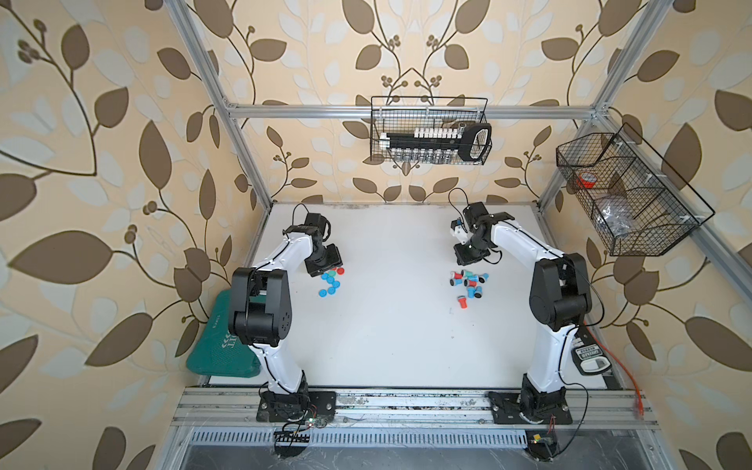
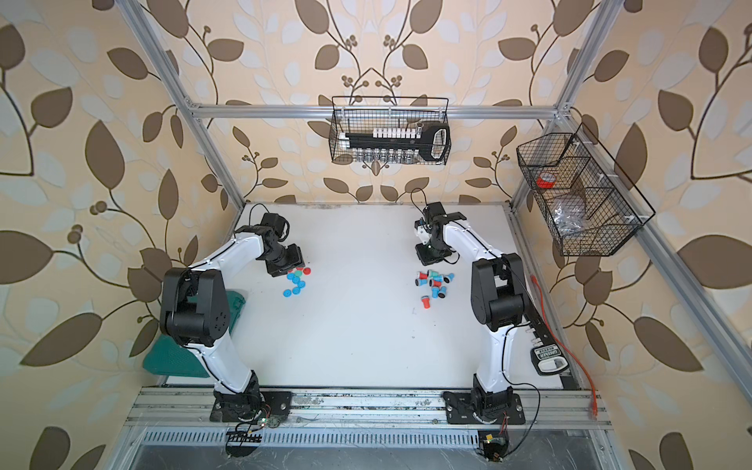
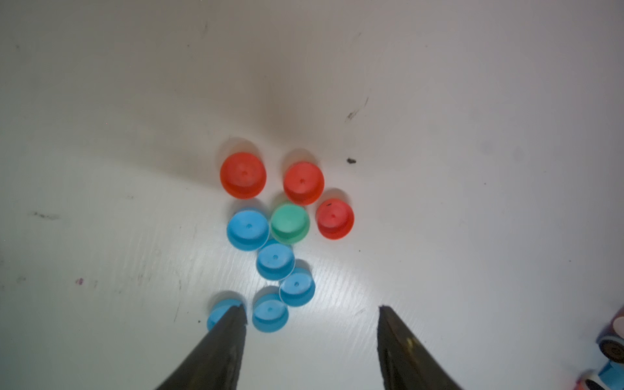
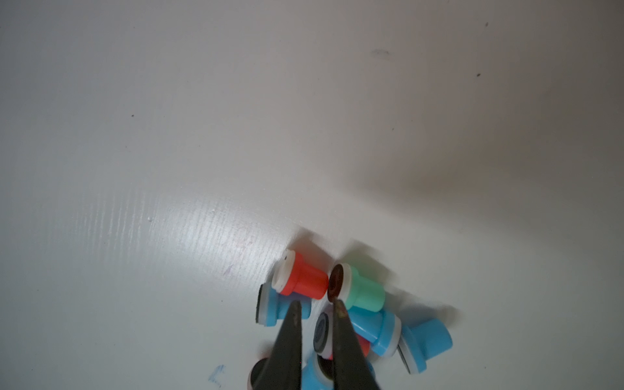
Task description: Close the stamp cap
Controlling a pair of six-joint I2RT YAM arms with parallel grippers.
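In the left wrist view, three red caps, a green cap and several blue caps lie with their hollow sides up. My left gripper is open above the near end of this group, its fingers wide apart and nothing between them. Stamps without caps lie on their sides in a loose heap in the right wrist view, among them a red stamp and a green stamp. Over that heap, my right gripper has its fingers close together. Stamps on the table show through the narrow gap; whether anything is gripped is unclear.
A red stamp stands apart at the near side of the heap. The white table is clear between the two groups. A green case lies at the left edge, and a wire basket hangs at the right.
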